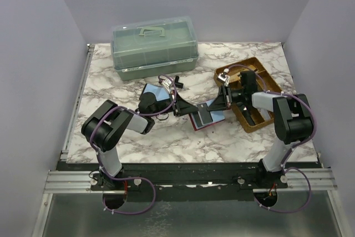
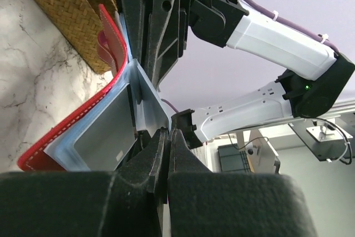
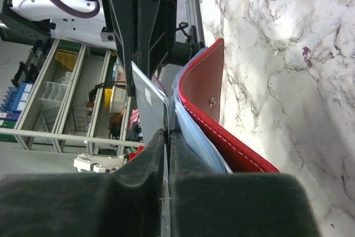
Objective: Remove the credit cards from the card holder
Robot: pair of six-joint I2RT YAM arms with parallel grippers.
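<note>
The card holder [image 1: 208, 121], red outside with pale blue inside, lies open between both grippers at table centre; in the left wrist view its red edge [image 2: 66, 129] and grey card [image 2: 102, 131] show. My left gripper [image 1: 194, 109] is shut at the holder's left side, its fingertips against the cards; whether a card edge is between them is unclear. My right gripper [image 1: 213, 106] is at the right side; in the right wrist view a pale card [image 3: 147, 104] runs into its nearly closed fingers, beside the red flap [image 3: 202, 87].
A woven box [image 1: 249, 126] with items sits at right, close to the holder. A green lidded case [image 1: 154, 54] stands at back left, a blue object [image 1: 152, 90] behind the left arm. The front table is clear.
</note>
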